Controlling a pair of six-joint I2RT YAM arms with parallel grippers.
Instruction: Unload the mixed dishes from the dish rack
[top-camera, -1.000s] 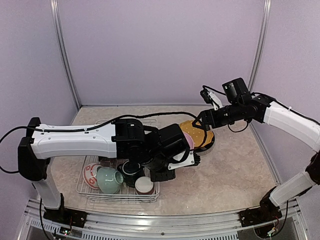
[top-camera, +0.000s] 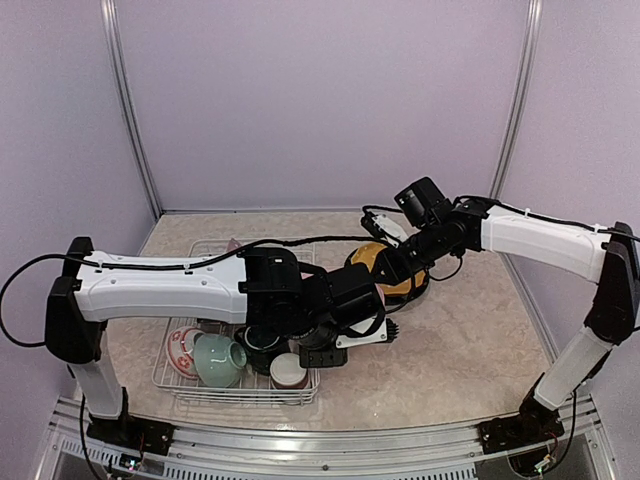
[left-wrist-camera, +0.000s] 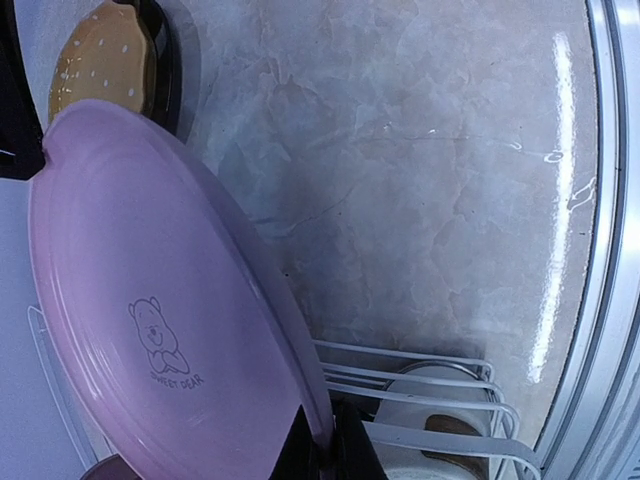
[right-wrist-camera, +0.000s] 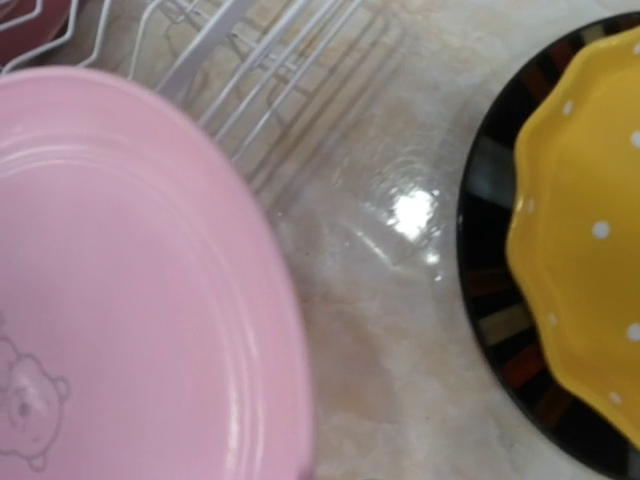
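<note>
A pink plate (left-wrist-camera: 190, 290) with a bear drawing is held on edge by its rim. My left gripper is shut on that thin rim. At the plate's opposite edge a black fingertip of my right gripper meets or overlaps the rim; whether its fingers are closed around it cannot be made out. In the right wrist view the pink plate (right-wrist-camera: 140, 290) fills the left side, and no fingers show clearly. From above, my right gripper (top-camera: 388, 268) is over the yellow plate (top-camera: 366, 254), close to the left arm's wrist.
The white wire rack (top-camera: 240, 396) holds a green cup (top-camera: 219, 360), a red-patterned bowl (top-camera: 181, 351), a white cup (top-camera: 289, 371) and dark dishes. The yellow dotted plate (right-wrist-camera: 575, 230) rests on a black striped plate (right-wrist-camera: 490, 275). The counter's front right is clear.
My right arm has come left and lower, toward the pink plate at my left gripper. My left arm has shifted slightly.
</note>
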